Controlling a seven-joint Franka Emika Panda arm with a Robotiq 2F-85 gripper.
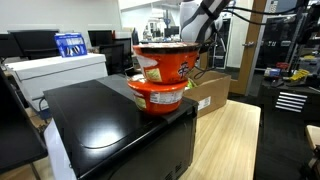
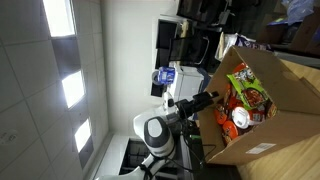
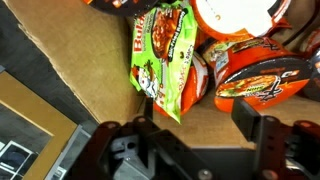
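Observation:
My gripper is open above the cardboard box, its dark fingers apart and nothing visibly held between them. Beneath it in the wrist view lie a green packet and several red-and-black containers, one of them a tub at the right. From the second exterior view, the box holds the same green packet among red containers, while the gripper hangs near its left side. The arm shows behind the stacked bowls in the first exterior view; its fingers are hard to make out there.
Stacked red bowls stand on a black appliance in the foreground. The cardboard walls rise close around the contents. Bare wooden tabletop lies to the right of the appliance.

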